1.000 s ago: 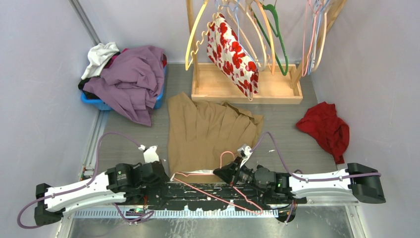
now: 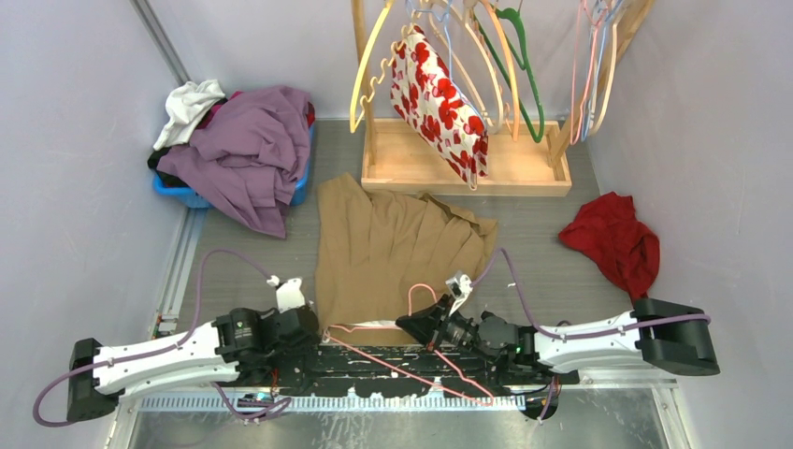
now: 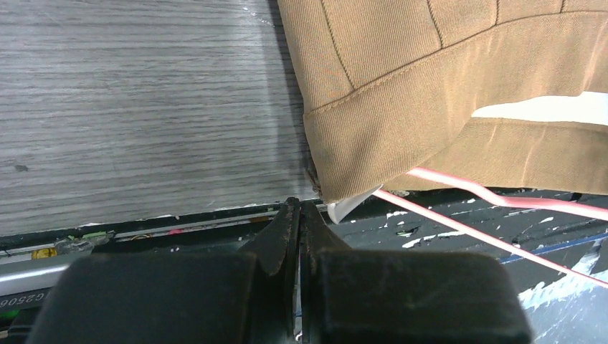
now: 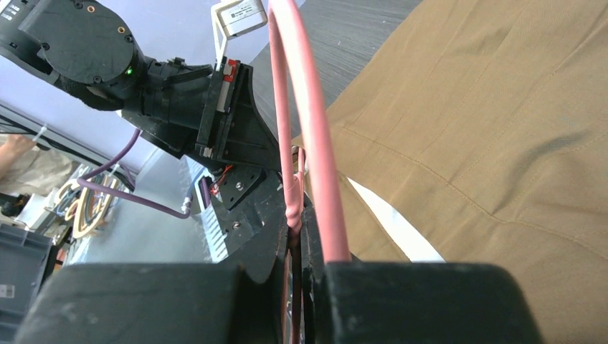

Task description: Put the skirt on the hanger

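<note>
A brown skirt [image 2: 397, 253] lies spread on the grey floor, its waistband [image 3: 401, 129] toward me. The pink hanger [image 4: 315, 129] is gripped by my right gripper [image 2: 409, 325], which is shut on it near the hook. In the left wrist view the left end of the hanger [image 3: 466, 185] runs in under the waistband's corner, between its upper and lower layers. My left gripper is shut, its tips just below that corner; a small pale piece [image 3: 351, 206] pokes out beside them, and I cannot tell whether the fingers hold any cloth. The hanger's right end lies outside the skirt.
A blue basket [image 2: 299, 192] heaped with clothes stands at the back left. The wooden rack [image 2: 524, 173] at the back carries several hangers and a red-flowered garment [image 2: 439, 103]. Red cloth [image 2: 612, 241] lies at right, with bare floor between it and the skirt.
The right gripper and hanger have shifted slightly left. My left gripper has moved a little right, closer to the skirt's near left corner.
</note>
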